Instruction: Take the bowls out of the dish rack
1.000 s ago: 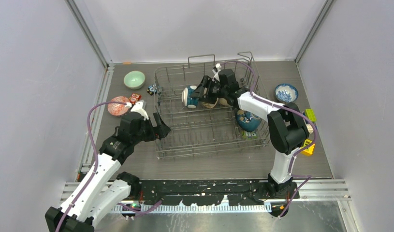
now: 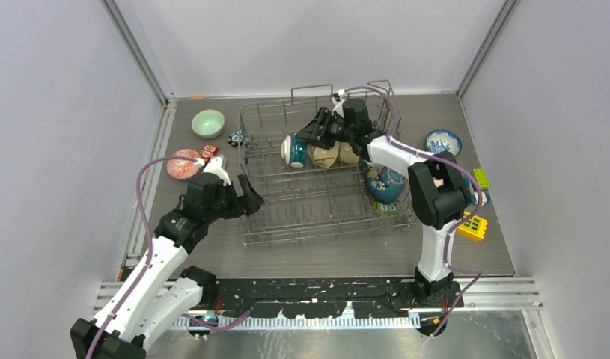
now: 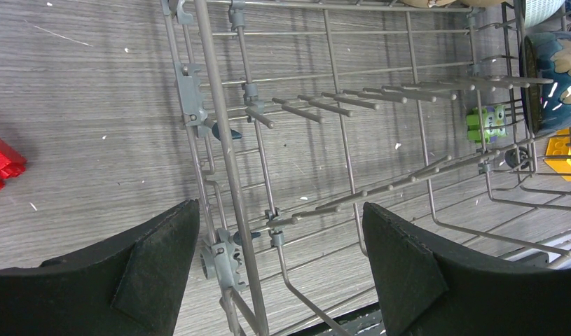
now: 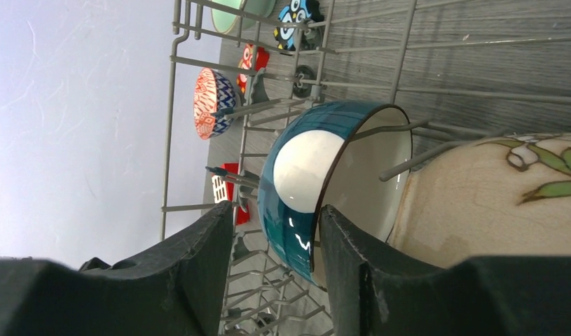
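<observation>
The wire dish rack [image 2: 328, 234] holds a teal-and-white bowl [image 2: 296, 152] on its side, a beige bowl [image 2: 325, 155] and another beige one behind it, and a dark blue patterned bowl [image 2: 384, 185] at the right. In the right wrist view my right gripper is partly open at the teal bowl [image 4: 296, 168]. The bowl's wall and dark rim lie between the fingers, the rim close to the right finger [image 4: 338, 241]; no firm hold shows. My left gripper stands open above the rack's left side, with only rack wire beneath.
Outside the rack, a green bowl [image 2: 208, 123] and a red patterned bowl [image 2: 183, 164] rest at the left, a blue-and-white bowl [image 2: 444, 142] at the right. Toy blocks, including a yellow one [image 2: 472, 227], lie around. Rack prongs [image 4: 401, 166] stand close beside the teal bowl.
My right gripper has shifted slightly up in the top view. The beige bowls show more than before. The left arm and the bowls have stayed put.
</observation>
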